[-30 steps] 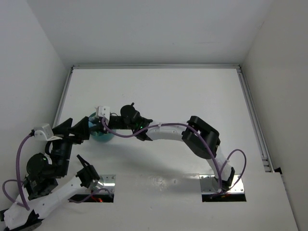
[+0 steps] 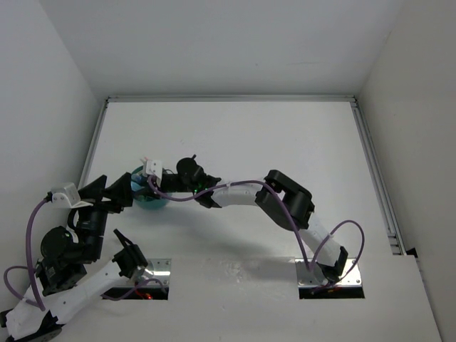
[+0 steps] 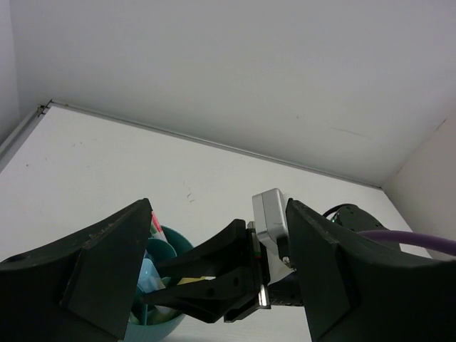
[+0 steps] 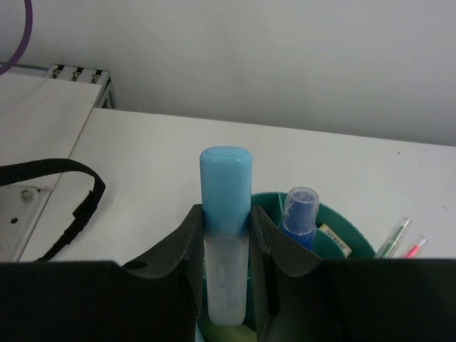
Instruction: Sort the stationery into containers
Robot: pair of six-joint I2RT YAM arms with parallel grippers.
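Note:
A round teal organizer (image 2: 151, 202) with compartments stands at the left of the white table. My right gripper is shut on a light blue, translucent-bodied stationery item (image 4: 225, 184), held upright over the organizer. A clear-capped blue item (image 4: 299, 224) and slim green and pink pens (image 4: 394, 235) stand in the organizer, along with a small beige piece (image 4: 336, 240). My left gripper is open to the left of the organizer in the top view, with nothing between its fingers.
The table (image 2: 263, 135) is clear in the middle and right. Walls and metal rails bound it at the back and sides. The right arm stretches across the table's middle.
My right arm has shifted slightly over the organizer since a second ago, its elbow moving a little toward the back left. The left arm looks still.

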